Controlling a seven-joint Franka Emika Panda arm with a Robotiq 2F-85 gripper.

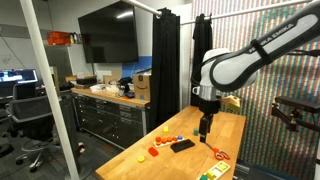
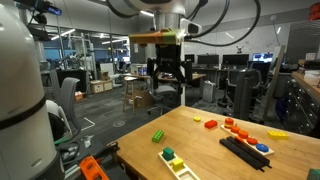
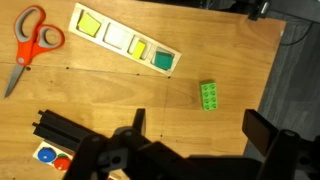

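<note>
Open and empty, my gripper hangs above the wooden table, its fingers spread wide at the lower edge of the wrist view. A small green block lies on the table just ahead of the gap between the fingers, toward the right side. In exterior view 2 the same green block rests on bare wood, well below the raised gripper. At the top of the wrist view, a pale tray carries yellow and teal blocks.
Red-handled scissors lie at the upper left of the wrist view. A long black object and a row of colored pieces sit to one side. Bare wood surrounds the green block; the table edge is on its right in the wrist view.
</note>
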